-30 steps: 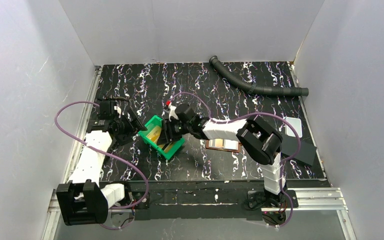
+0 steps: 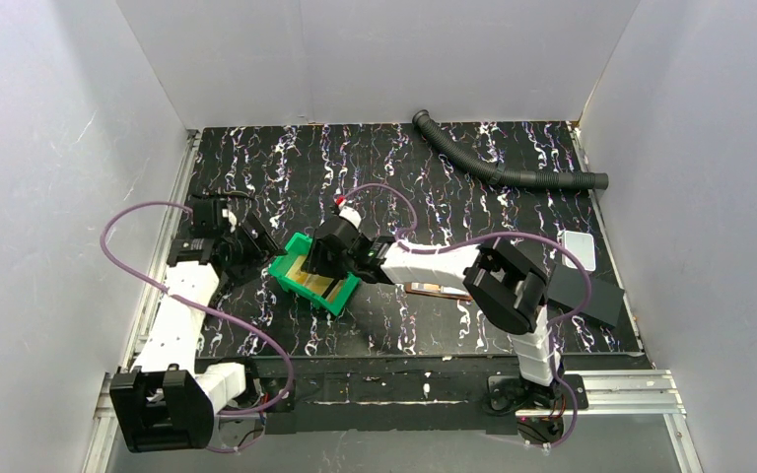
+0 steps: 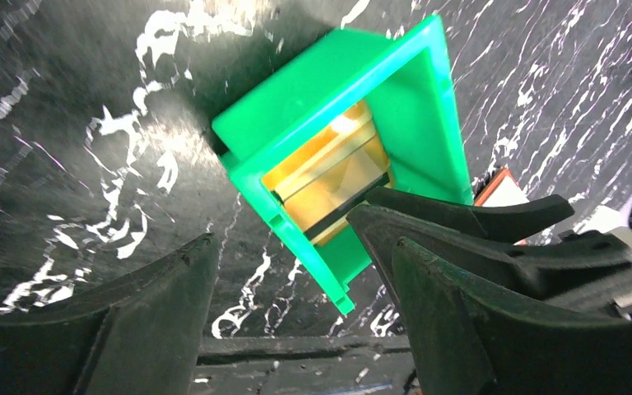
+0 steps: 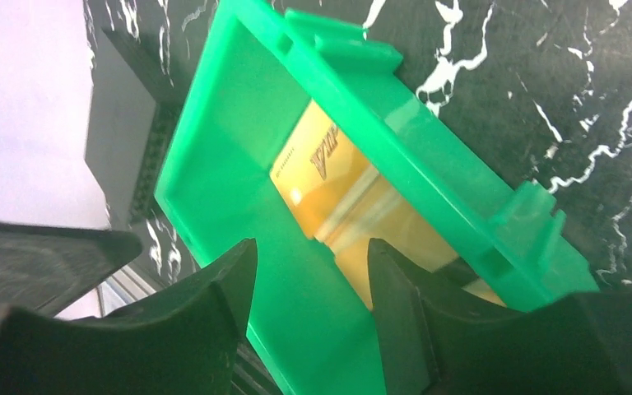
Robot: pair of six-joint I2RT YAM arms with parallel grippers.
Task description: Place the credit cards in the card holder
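Observation:
Gold-coloured cards (image 3: 341, 164) lie inside a green open box (image 2: 342, 300), with a dark stripe on one of them. My right gripper (image 2: 317, 268) reaches down into that box; in the right wrist view its fingers (image 4: 399, 284) stand apart over the cards, and part of a card shows between them. Just left of the box, my left gripper (image 2: 264, 248) is open and empty, its fingers (image 3: 177, 271) wide apart in the left wrist view. A brown-edged holder (image 2: 441, 290) with pale card-like pieces lies under the right arm, partly covered.
A black corrugated hose (image 2: 508, 175) stretches across the back right. A white square piece (image 2: 580, 250) and a dark flat panel (image 2: 591, 294) lie at the right. Purple cables loop over both arms. The back left of the marbled table is clear.
My right gripper has shifted a little to the left over the box, and the right arm now covers more of the brown holder. The box sits slightly further left. The left gripper has hardly moved.

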